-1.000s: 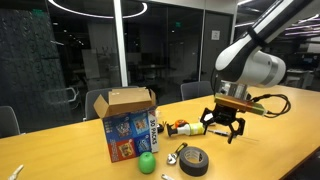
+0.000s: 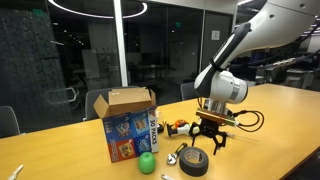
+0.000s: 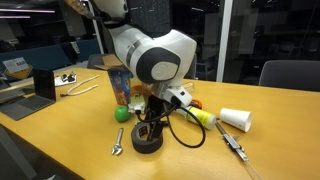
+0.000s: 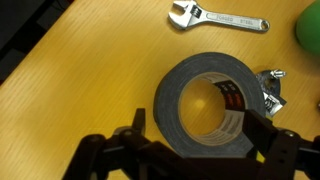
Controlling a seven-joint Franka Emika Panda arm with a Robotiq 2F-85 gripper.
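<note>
A roll of dark tape (image 4: 172, 112) lies flat on the table, its round hole showing bare tabletop. My gripper stands open above the roll in the wrist view, its two dark fingers apart near the roll's lower edge. The tape roll shows between them. From the first exterior view, the gripper (image 2: 207, 143) hangs just above and behind the tape roll (image 2: 194, 161). The second exterior view has the arm partly in front of the tape roll (image 3: 147, 142).
A metal wrench (image 4: 220, 17) and a green ball (image 4: 311, 27) lie beside the tape. A cardboard box (image 2: 128, 123) stands to the left. Behind the arm are a yellow bottle (image 3: 197, 114) and a white cup (image 3: 235, 118). The table's left side is mostly clear.
My gripper has come down and to the left, closer to the tape roll. The tape and the other objects have stayed in place.
</note>
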